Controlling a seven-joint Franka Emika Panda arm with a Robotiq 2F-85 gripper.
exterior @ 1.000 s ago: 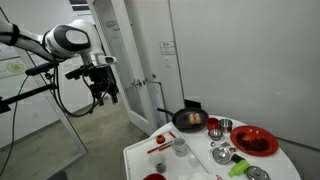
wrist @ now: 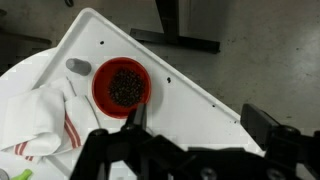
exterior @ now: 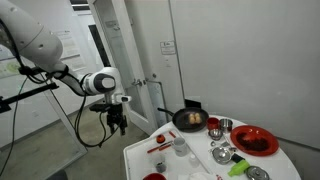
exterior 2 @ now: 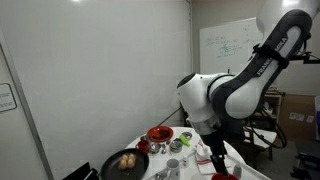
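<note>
My gripper is open, its two dark fingers wide apart with nothing between them. In exterior view 1, the gripper [exterior: 117,120] hangs in the air left of the white table, above its surface. A red bowl [wrist: 103,88] holding small dark beans or grains appears left of the fingers in the wrist view. That bowl [exterior: 154,177] sits by the table's front edge in exterior view 1. A white towel with red stripes [wrist: 38,120] and a small grey cylinder [wrist: 78,67] lie close to it.
A black pan [exterior: 183,126] with brownish food stands at the table's back. Farther right are a wide red dish [exterior: 258,145], a green-handled utensil [exterior: 238,167] and several metal vessels. The tray beside the bowl has a few stray beans on it.
Over the last second my arm has come down, and the gripper has shifted slightly right in exterior view 1. The things on the table look unmoved.
</note>
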